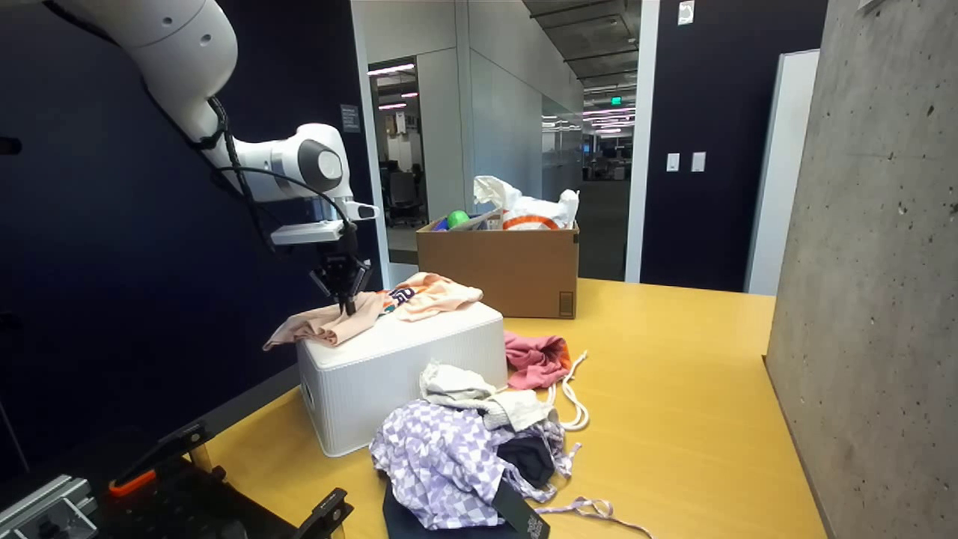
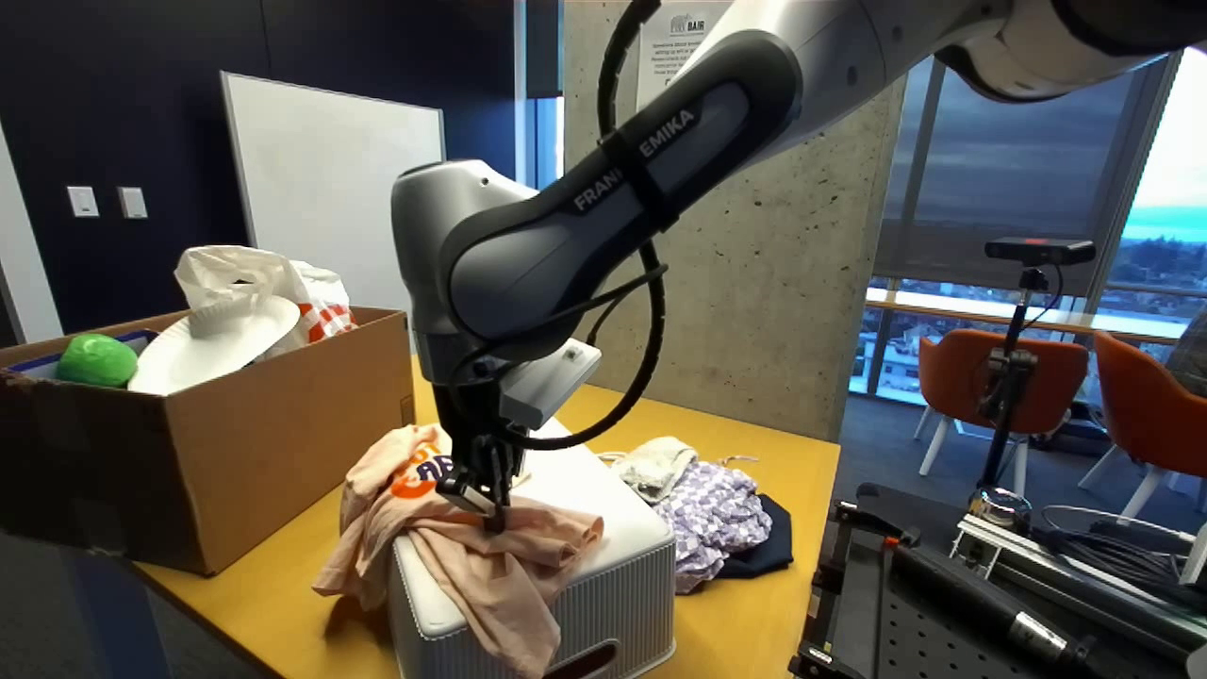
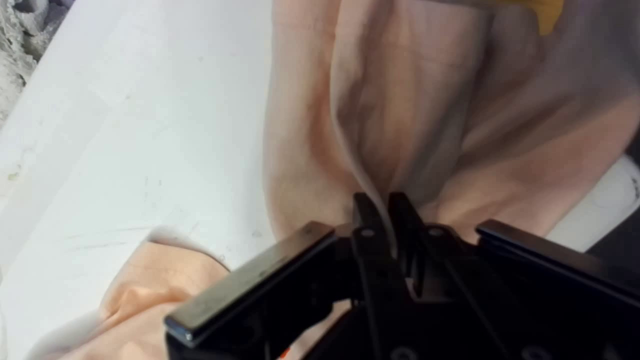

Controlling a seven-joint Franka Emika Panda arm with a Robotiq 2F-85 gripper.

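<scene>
A peach garment [image 2: 515, 566] with a printed patch lies bunched over the top of a white ribbed box [image 1: 413, 377], part of it hanging over the side. My gripper points down into the cloth, its fingertips among the folds. In the wrist view the fingers [image 3: 367, 225] stand close together, and a thin raised fold of the garment runs between them. Whether they press on that fold cannot be told. Bare white box top shows to the left of the cloth.
A cardboard box [image 1: 498, 274] filled with bags and a green ball stands behind. Beside the white box lie a purple checked cloth [image 1: 440, 463], a whitish cloth [image 1: 458, 385] and a pink cloth [image 1: 537, 359]. The table's right side [image 1: 682, 404] is clear.
</scene>
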